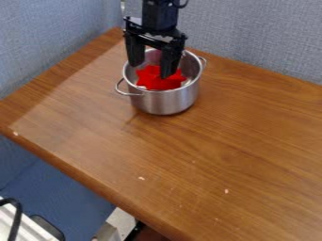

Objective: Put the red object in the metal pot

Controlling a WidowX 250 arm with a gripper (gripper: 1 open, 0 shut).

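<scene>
The metal pot point(164, 101) stands upright near the back of the wooden table, with a wire handle on its side. Inside it lies the red object point(158, 81), below the rim. My black gripper point(152, 58) points down over the pot's mouth, its two fingers spread to either side with a gap between them. The fingers reach about rim height, above the red object, and nothing is held between them.
Bare wooden table point(239, 141) stretches to the right and in front of the pot. A grey-blue wall point(258, 33) rises behind it. Black cable and white gear point(15, 221) sit off the table at bottom left.
</scene>
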